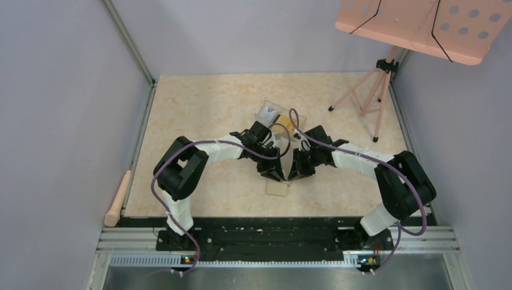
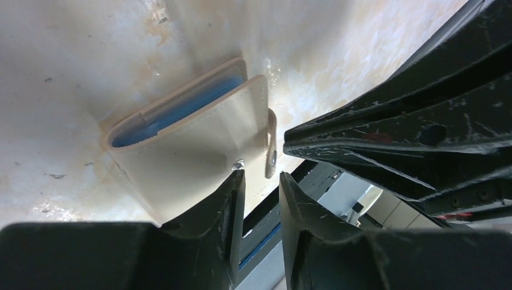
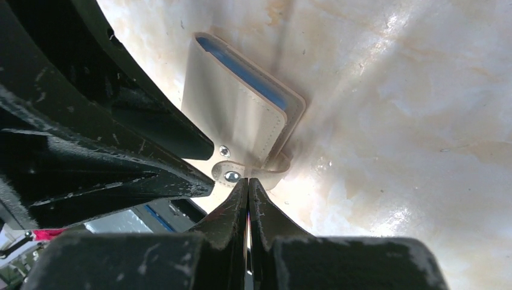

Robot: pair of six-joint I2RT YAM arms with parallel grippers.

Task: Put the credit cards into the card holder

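Note:
The beige card holder (image 1: 276, 189) lies on the table near the front edge, below both grippers. Its pocket gapes a little, with blue lining showing in both wrist views, and its snap strap (image 3: 268, 171) sticks out unfastened at one side. My left gripper is part open over the snap side of the card holder (image 2: 181, 166), with no object visible between its fingers. Close to the strap, my right gripper is shut; nothing clearly shows between its tips. At the back, a clear tray (image 1: 302, 121) holds a yellow card (image 1: 284, 122) and a whitish card (image 1: 267, 113).
The two arms nearly meet over the card holder, leaving little room between them. A pink tripod (image 1: 379, 90) stands at the back right. A wooden roller (image 1: 118, 199) lies beyond the left edge. The left side of the table is bare.

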